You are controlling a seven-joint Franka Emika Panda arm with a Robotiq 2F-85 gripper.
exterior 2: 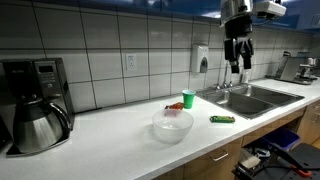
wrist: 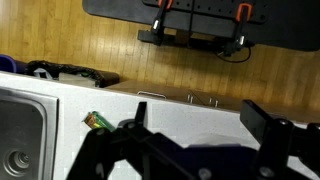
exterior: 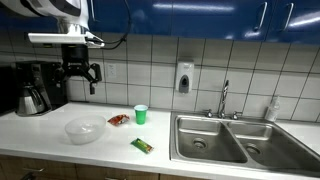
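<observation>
My gripper (exterior: 81, 80) hangs in the air above the left part of the counter, well clear of it. In the wrist view its two black fingers (wrist: 140, 112) stand wide apart, with nothing held between them. A clear, whitish bowl (exterior: 86, 129) rests on the counter below. Behind and to its right lie a red item (exterior: 119, 119) and an upright green cup (exterior: 141, 114). Nearer the front edge is a small green packet (exterior: 142, 145), also visible in the wrist view beside the sink.
A double sink (exterior: 212, 138) with a faucet (exterior: 223, 100) takes up the right side. At the left end stands a black coffee maker (exterior 2: 38, 105) with a steel carafe. A soap dispenser (exterior: 184, 77) is fixed to the tiled wall. White counter lies free around the bowl.
</observation>
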